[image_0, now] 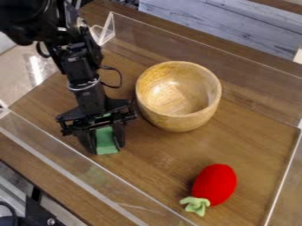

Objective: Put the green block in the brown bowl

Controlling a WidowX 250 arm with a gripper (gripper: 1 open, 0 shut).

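The green block (pixel 106 141) lies on the wooden table left of centre, mostly covered by my gripper (pixel 99 143). One finger reaches down on each side of the block, low near the table. Whether the fingers press on it or only stand around it, I cannot tell. A light brown wooden bowl (pixel 150 89) stands upright to the right of and behind the gripper, and its inside looks empty.
A red strawberry-like toy (pixel 215 185) with a pale green top lies at the front right. Clear walls edge the table. Bare wood (pixel 165 163) stretches between the block and the red toy.
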